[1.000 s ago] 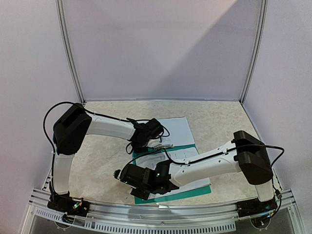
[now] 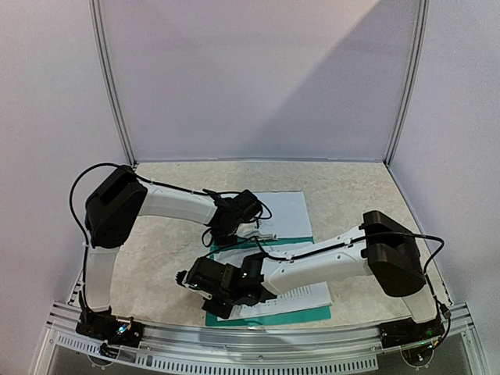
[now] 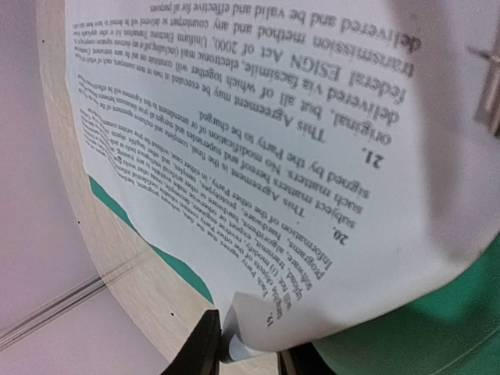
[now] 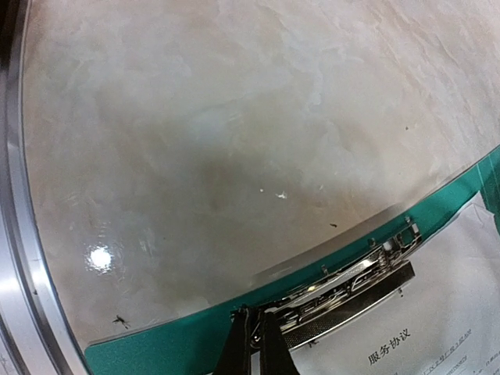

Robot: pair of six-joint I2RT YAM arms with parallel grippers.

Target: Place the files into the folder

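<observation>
The open green folder (image 2: 293, 317) lies on the table with printed white papers (image 2: 308, 297) on its near half. In the left wrist view, my left gripper has its fingers apart, and a curled-up corner of the papers (image 3: 258, 332) lies between them. My right gripper is shut at the end of the folder's metal clip (image 4: 351, 289), by the green left edge. Whether its fingertips pinch part of the clip cannot be made out. Both arms hide much of the folder in the top view.
A second silver clip (image 2: 262, 237) shows by the folder's middle, with the white far half (image 2: 285, 211) behind. Bare table (image 2: 351, 195) lies right and left of the folder. A metal rail (image 2: 234, 337) runs along the front edge.
My right arm has moved slightly left. The folder's near edge has shifted left and its far corner slightly right, so it has turned a little. The left arm looks still.
</observation>
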